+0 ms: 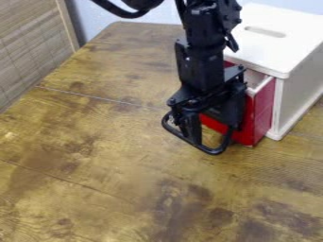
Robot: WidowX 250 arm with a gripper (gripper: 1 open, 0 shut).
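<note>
My black gripper (pixel 199 127) is low in front of a small white cabinet (pixel 280 47) at the right, open, with its looped fingers near the wooden table. Behind it is a red drawer (pixel 258 112) with a white rim, pulled out from the cabinet and largely hidden by my arm. Whether the fingers touch the drawer front cannot be told.
The wooden table (pixel 89 161) is clear to the left and in the foreground. A woven tan panel (pixel 28 43) runs along the upper left edge.
</note>
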